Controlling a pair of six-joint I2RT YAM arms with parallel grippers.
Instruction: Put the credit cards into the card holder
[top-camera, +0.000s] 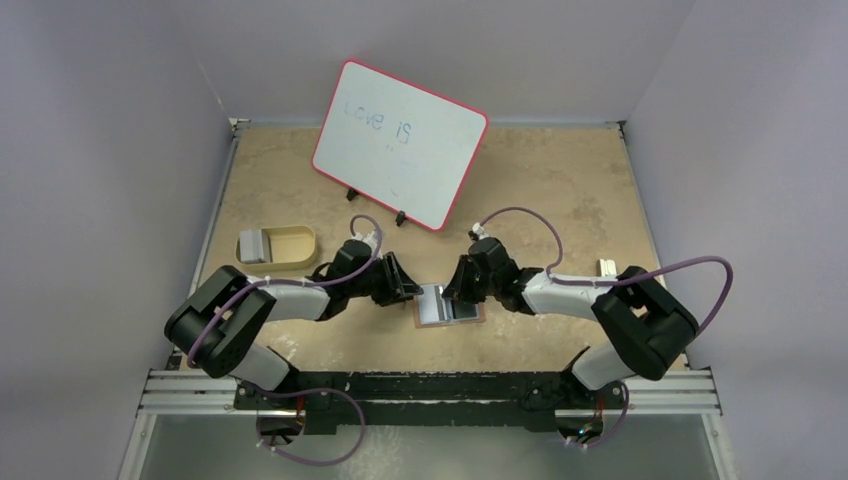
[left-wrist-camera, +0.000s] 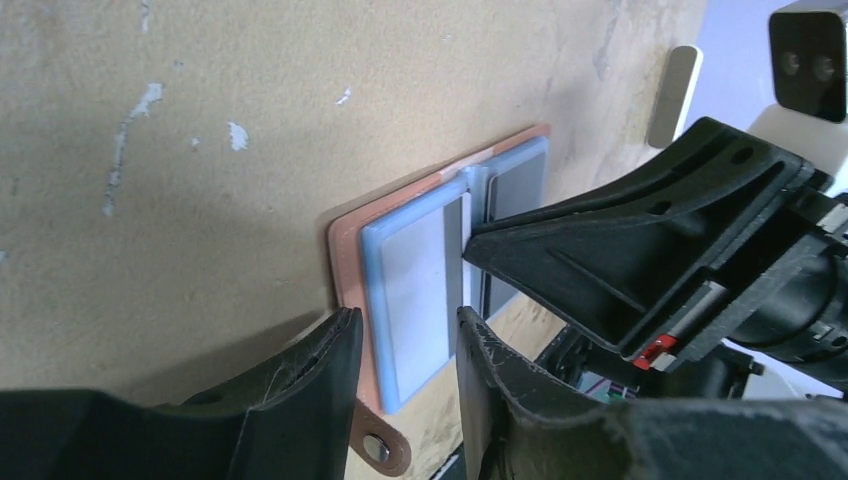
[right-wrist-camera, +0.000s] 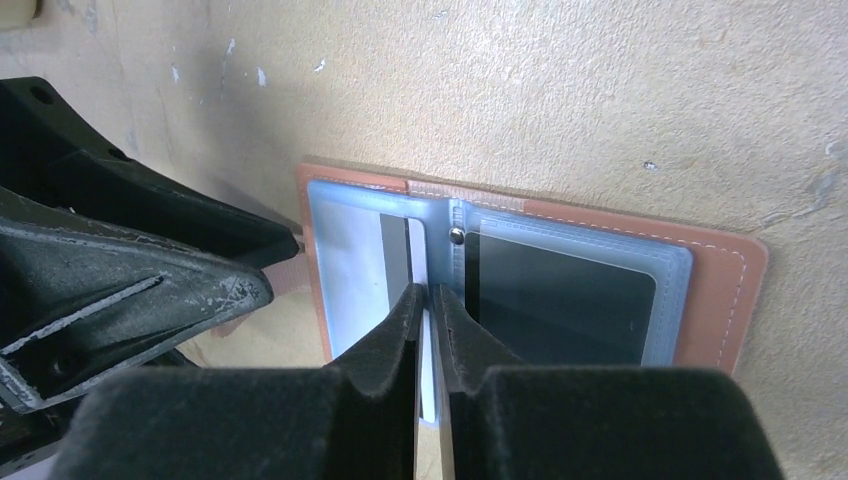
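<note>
The open card holder (top-camera: 449, 321), brown with bluish clear sleeves, lies flat at the front middle of the table. In its left sleeve sits a white card (right-wrist-camera: 348, 255) with a dark stripe; its white edge shows at the sleeve mouth near the fold. My right gripper is shut on that edge, though its fingertips partly hide the contact. A dark panel (right-wrist-camera: 565, 300) fills the right sleeve. My left gripper stands open at the holder's outer left edge, nothing visibly held between its fingers.
A tan tray (top-camera: 298, 262) at the left holds a stack of grey-white cards (top-camera: 254, 246). The whiteboard (top-camera: 400, 145) stands at the back. A small white object (top-camera: 607, 268) lies at the right. Table space behind the holder is clear.
</note>
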